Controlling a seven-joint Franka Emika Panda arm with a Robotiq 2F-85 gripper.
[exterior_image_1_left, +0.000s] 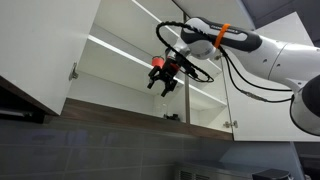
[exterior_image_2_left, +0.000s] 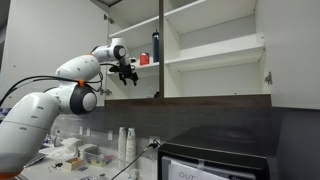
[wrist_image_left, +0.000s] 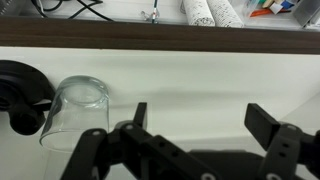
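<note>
My gripper is open, its two dark fingers wide apart with only the white shelf surface showing between them. Left of the fingers in the wrist view, a clear glass is on the white cupboard shelf. A round black object is beside the glass at the frame's left edge. In exterior view 2 the gripper is at the open cupboard, close to a red container and a tall dark bottle. Exterior view 1 shows the red container just behind the gripper.
The shelf's dark front edge crosses the wrist view. Open cupboard doors flank the shelves. Below are stacked white cups, a clear bin and a black appliance. The right-hand shelves look empty.
</note>
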